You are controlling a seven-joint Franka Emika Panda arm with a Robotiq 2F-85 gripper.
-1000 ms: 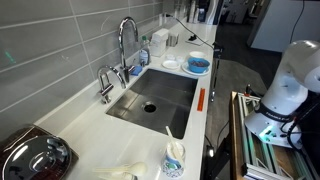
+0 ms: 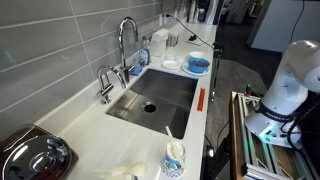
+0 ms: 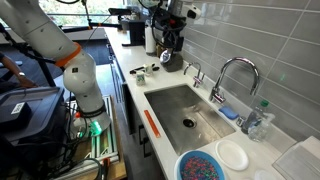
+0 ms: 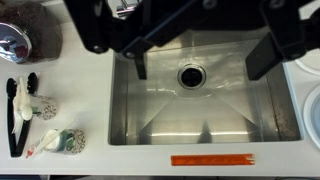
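High over the counter, my gripper hangs open in the second exterior view. In the wrist view the dark fingers stand wide apart, with only the steel sink showing beneath and nothing between them. An orange strip-like object lies on the counter along the sink's front edge; it also shows in the first exterior view. A patterned cup with something pale sticking out stands at the near end of the counter. The sink looks empty.
A tall faucet rises behind the sink. Past it are bottles, a white plate and a blue-filled bowl. A metal-lidded glass jar and a pale spoon occupy the other end. Counter between spoon and sink is clear.
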